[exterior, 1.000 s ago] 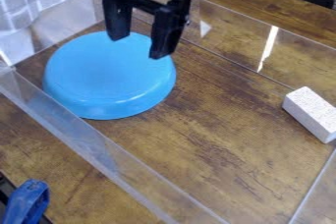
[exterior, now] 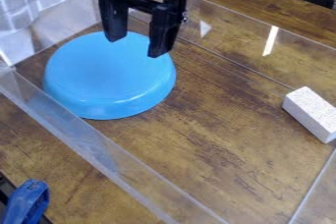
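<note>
My black gripper (exterior: 140, 33) hangs at the top centre of the camera view, its two dark fingers spread apart and open over the back part of a large light blue round lid-like object (exterior: 105, 83) lying on the wooden floor. Between the fingers I see nothing held.
A white speckled block (exterior: 309, 114) lies at the right. A blue tool-like object (exterior: 24, 203) is at the lower left, outside the clear plastic wall (exterior: 157, 174). The wooden floor in the middle and lower right is clear.
My gripper has shifted slightly over the last second, a little upward and to the left in the view. The blue lid, the white block and the blue tool look unmoved.
</note>
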